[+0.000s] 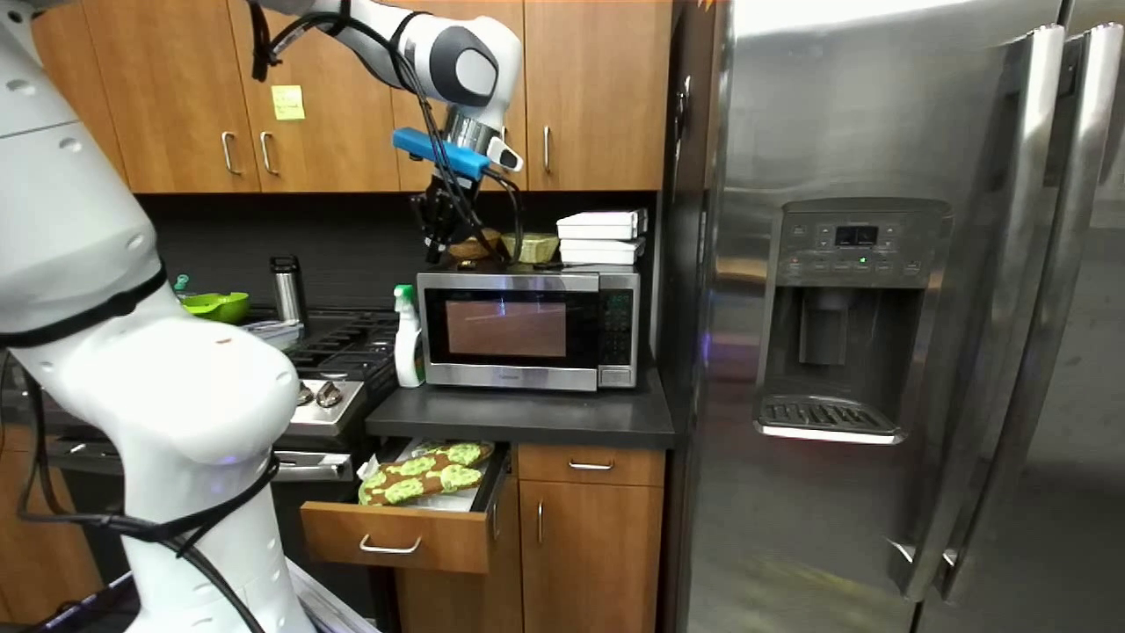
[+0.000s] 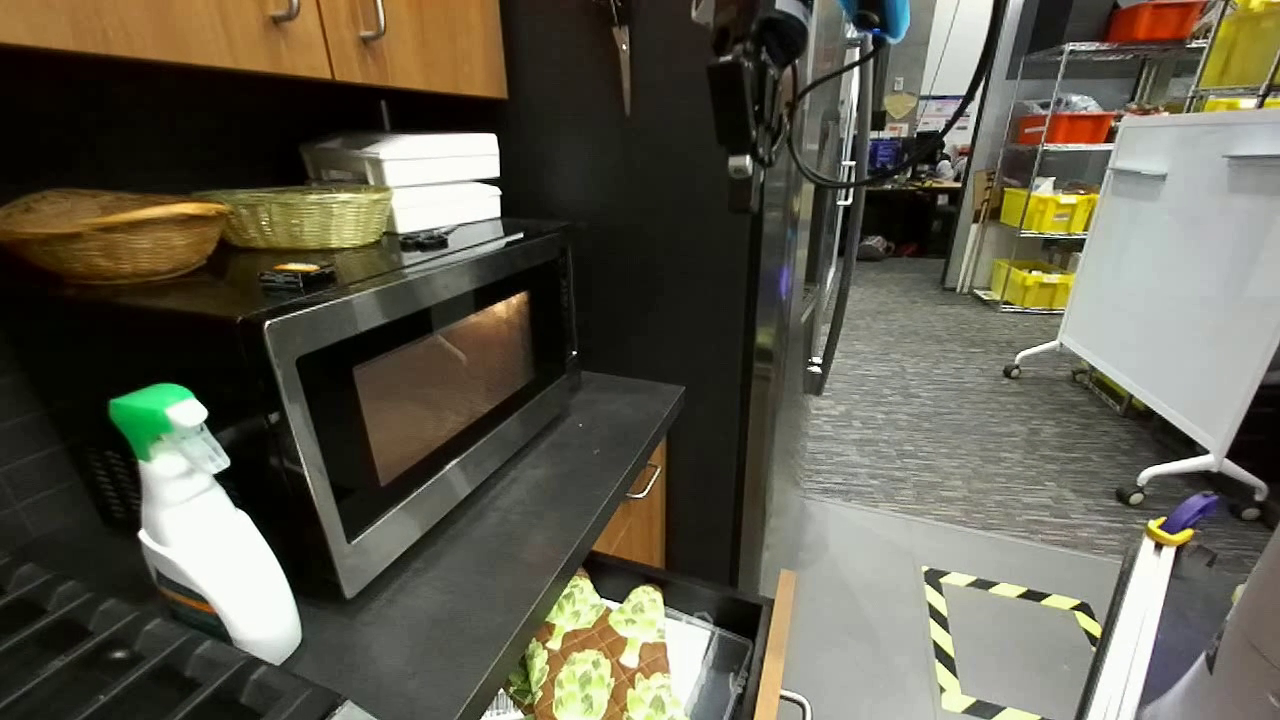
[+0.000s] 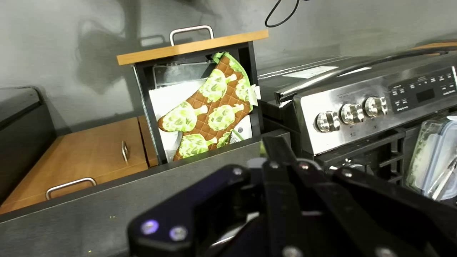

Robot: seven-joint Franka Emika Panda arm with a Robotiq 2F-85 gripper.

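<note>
High in front of the microwave, my gripper [image 1: 433,253] points downward with its fingers shut, and nothing shows between them. In the wrist view the dark fingers [image 3: 277,150] come together over the counter edge. Below stands an open drawer [image 1: 395,536], pulled out from under the counter. A brown quilted oven mitt [image 3: 210,115] with a green artichoke pattern lies inside it, over white and clear flat items. My gripper is well above the mitt and touches neither it nor the drawer. The second exterior view shows the gripper [image 2: 741,180] near the top.
The microwave [image 1: 506,329] sits on the dark counter [image 1: 527,413], with baskets and white boxes [image 1: 601,237] on top. To its left stand a spray bottle [image 1: 408,338] and the stove [image 1: 329,406]. The fridge [image 1: 844,496] is to the right. Bare counter lies in front of the microwave.
</note>
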